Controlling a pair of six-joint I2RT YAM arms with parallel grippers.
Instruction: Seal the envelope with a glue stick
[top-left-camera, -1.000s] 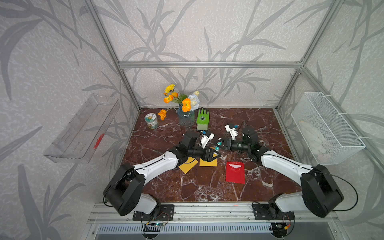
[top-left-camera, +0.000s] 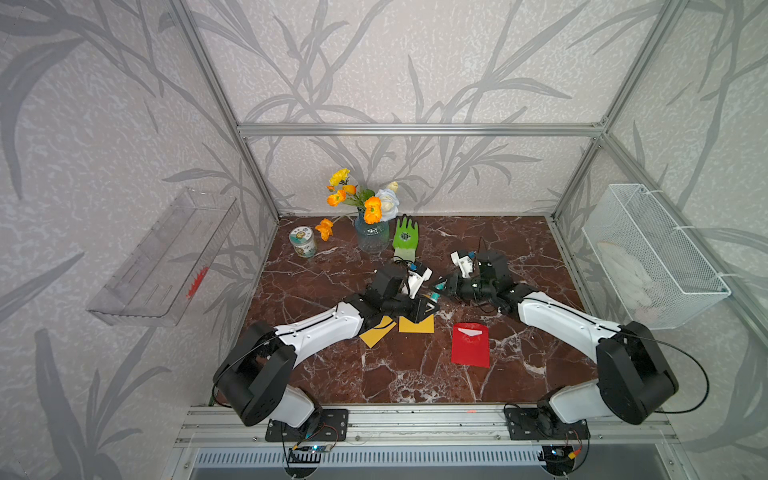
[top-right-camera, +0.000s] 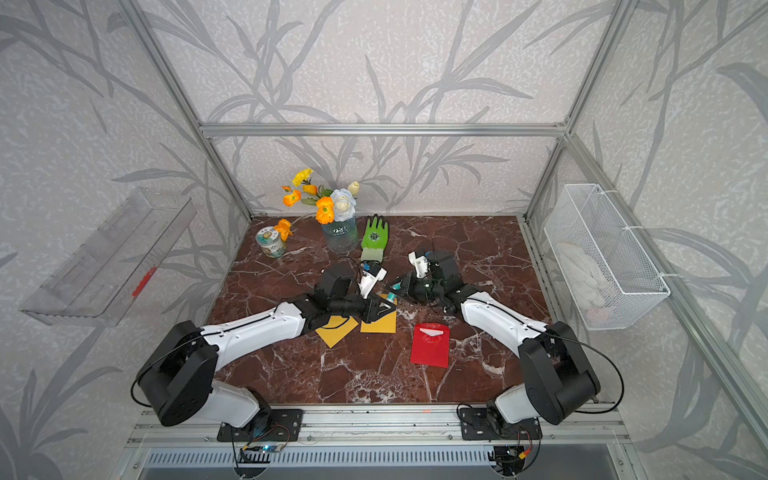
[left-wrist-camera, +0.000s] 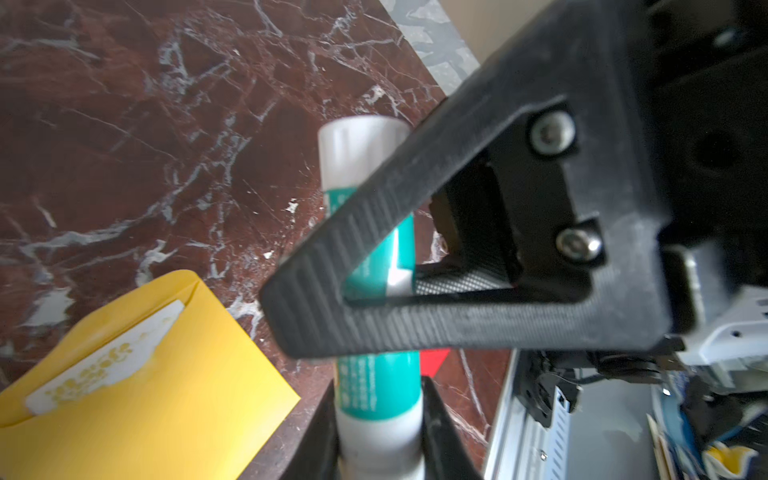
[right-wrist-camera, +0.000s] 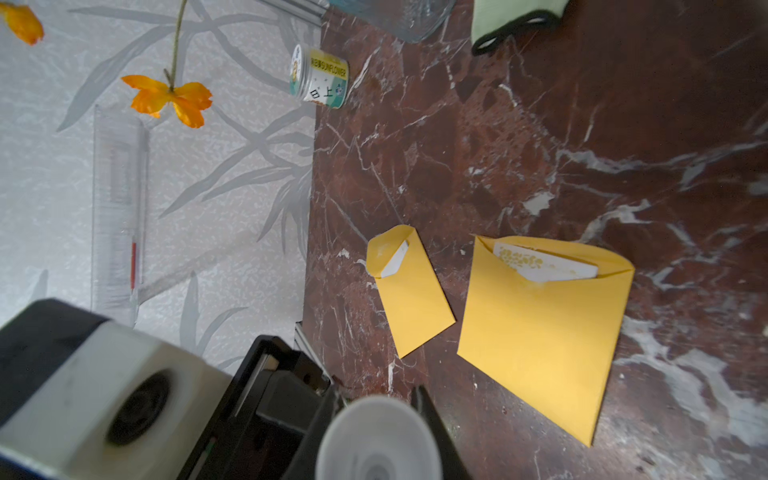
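Observation:
A teal glue stick with white ends (left-wrist-camera: 377, 380) is held off the table, with my right gripper (top-left-camera: 445, 289) shut on it. Its lower white end sits between the fingers of my left gripper (top-left-camera: 429, 306); whether these grip it cannot be told. In the right wrist view one white end (right-wrist-camera: 380, 438) faces the camera. Below lies a yellow envelope (right-wrist-camera: 544, 336), its flap raised and a white card with yellow print (right-wrist-camera: 537, 261) showing inside. Beside it is a second yellow envelope (right-wrist-camera: 416, 308), also open with a white insert.
A red envelope (top-left-camera: 470, 350) lies in front of the right arm. Behind the arms are a green glove (top-left-camera: 405, 236), a flower vase (top-left-camera: 372, 234) and a can (top-left-camera: 303, 241). The front of the table is largely bare.
My left gripper has shifted slightly to the right, and its fingers stand differently around the glue stick. The right arm's elbow has moved a little left. The envelopes lie where they were.

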